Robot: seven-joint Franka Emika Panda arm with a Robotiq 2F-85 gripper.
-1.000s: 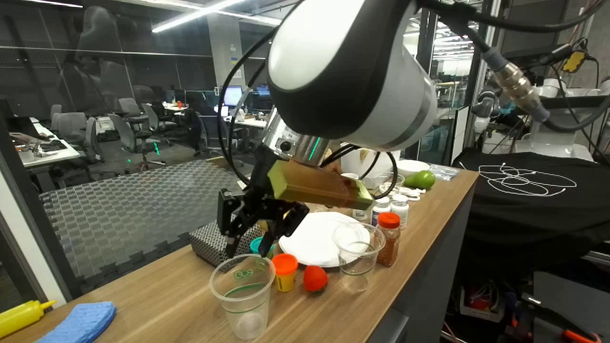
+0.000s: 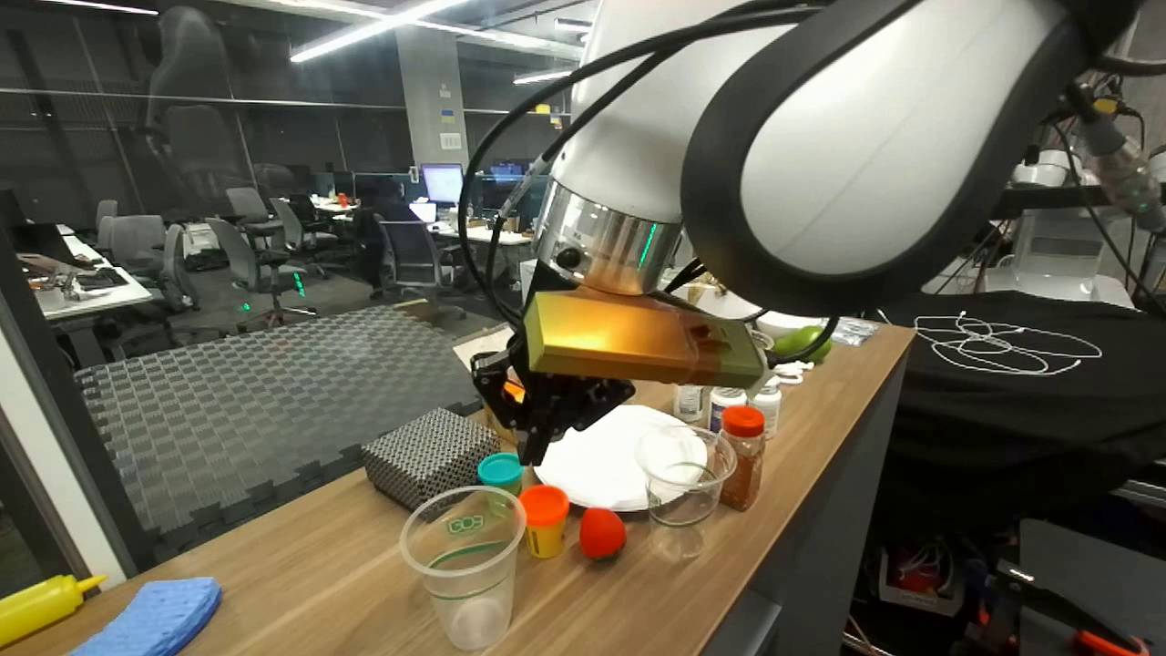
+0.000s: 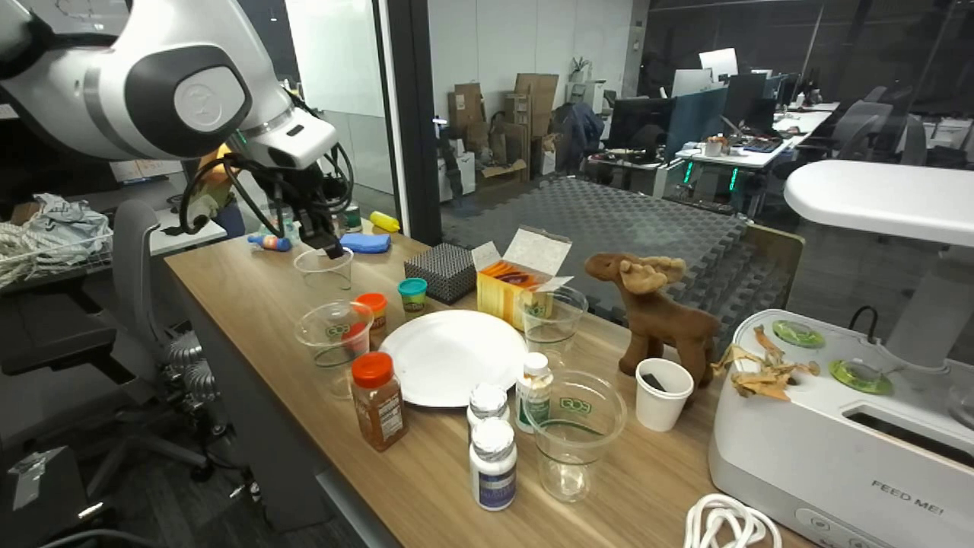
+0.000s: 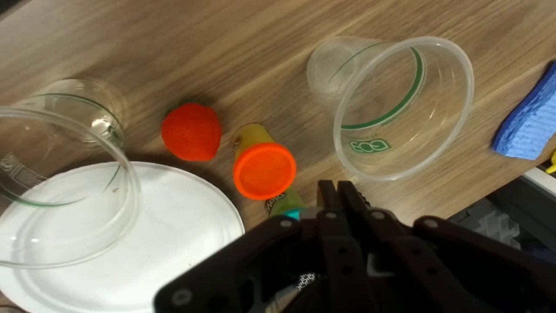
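Note:
My gripper hangs above the table with its fingertips close together. In the wrist view I cannot make out anything between them. A clear cup (image 4: 401,109) with a green band stands beyond the fingertips, upright in exterior view 1. The yellow tub with an orange lid (image 4: 264,171) sits left of the fingers, and a teal-lidded tub (image 2: 500,471) is partly hidden behind them in the wrist view. A red strawberry-like ball (image 4: 191,132) lies beside the orange-lidded tub. Near the white plate (image 4: 177,219) stands another clear cup (image 2: 683,481).
A dark patterned box (image 2: 432,456) sits at the table's far edge. The red-lidded spice jar (image 3: 379,402), white bottles (image 3: 493,464) and further clear cups crowd the other end. A blue sponge (image 2: 153,618) and yellow bottle (image 2: 44,612) lie at the near left; wood between is bare.
The gripper has risen and shifted right in exterior view 1, away from the near clear cup. Its fingers, apart before, are now together. The table objects look unmoved.

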